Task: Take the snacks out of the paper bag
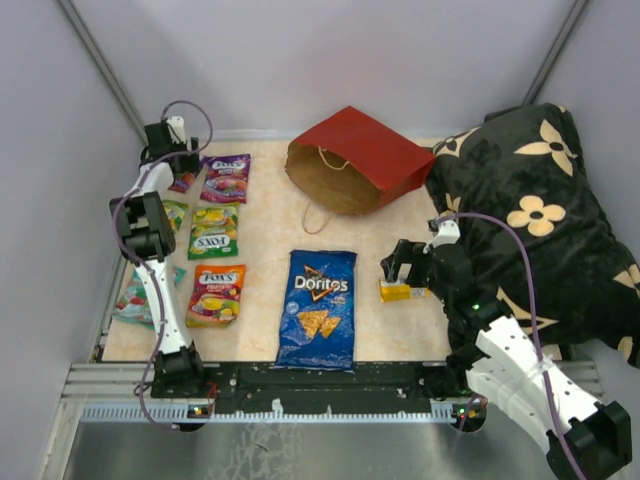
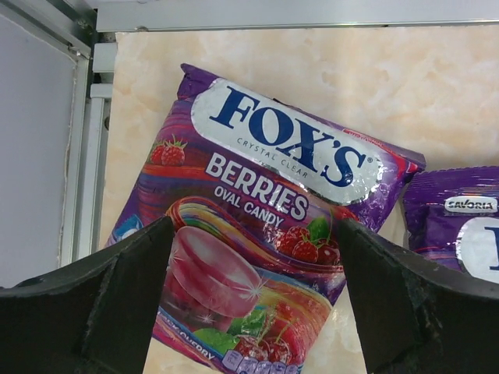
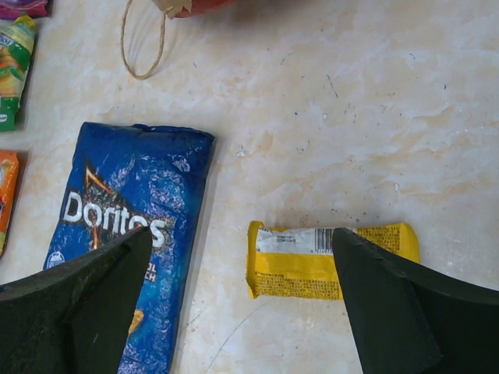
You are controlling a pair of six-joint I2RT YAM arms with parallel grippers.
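Note:
On its side at the back centre lies the red paper bag (image 1: 365,145), its brown mouth turned toward the left front; no snack can be made out inside. At the back left my left gripper stands open above a purple Fox's berries packet (image 2: 257,148), which lies flat on the table. Over a small yellow packet (image 3: 296,261) at the right hangs my right gripper, also open, with nothing held. A blue Doritos bag (image 1: 317,310) lies at the front centre.
Other candy packets lie at left: a purple one (image 1: 226,178), two green ones (image 1: 213,232), an orange one (image 1: 215,294) and a teal one (image 1: 135,298). A dark flowered cushion (image 1: 540,215) fills the right side. Bare table (image 1: 270,225) shows in the middle.

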